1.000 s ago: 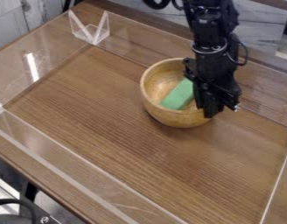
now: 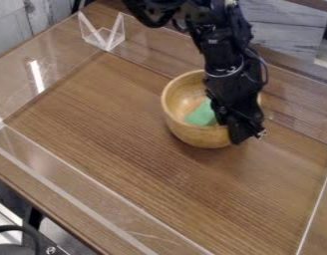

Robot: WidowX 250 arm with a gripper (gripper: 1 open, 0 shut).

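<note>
A wooden-coloured bowl (image 2: 179, 100) sits on the wooden table at the centre right, with a green object (image 2: 199, 114) inside it. My black gripper (image 2: 239, 127) reaches down from the top over the bowl's right side, its tip at the near right rim and covering part of the bowl. Whether the fingers hold the rim or something else is hidden by the gripper's body.
A clear plastic holder (image 2: 103, 30) stands at the back left. The front and left of the table (image 2: 140, 189) are clear. A black cable lies at the lower left edge.
My gripper has come toward the front and lower over the bowl's right side, now covering more of it and of the green object. The bowl has shifted little.
</note>
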